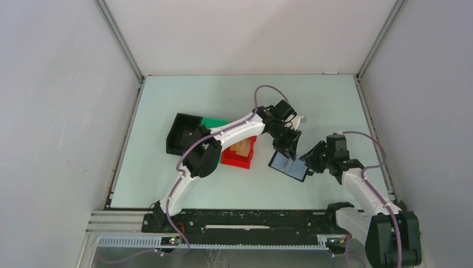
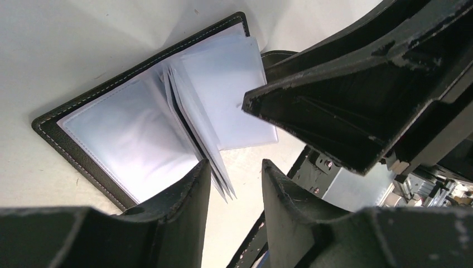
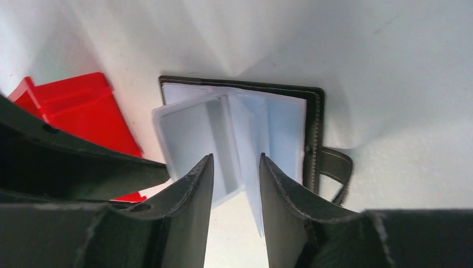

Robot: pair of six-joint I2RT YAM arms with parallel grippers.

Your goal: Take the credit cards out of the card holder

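The card holder (image 1: pixel 290 166) lies unfolded on the table, black-edged, with pale translucent sleeves. In the left wrist view several sleeves (image 2: pixel 192 120) stand up from its middle, their free edges near my left gripper, which is open with its fingertips apart. My right gripper is partly open over the holder; a raised sleeve (image 3: pixel 248 145) shows between and beyond its fingertips in the right wrist view. Whether either finger touches a sleeve I cannot tell. No separate card can be made out among the sleeves.
Left of the holder stand a red bin (image 1: pixel 236 162) with something brown inside, a green bin (image 1: pixel 214 121) and a black bin (image 1: pixel 177 134). The left arm (image 1: pixel 240 132) reaches across them. The holder's black strap (image 3: pixel 336 164) sticks out at one side. The front table area is clear.
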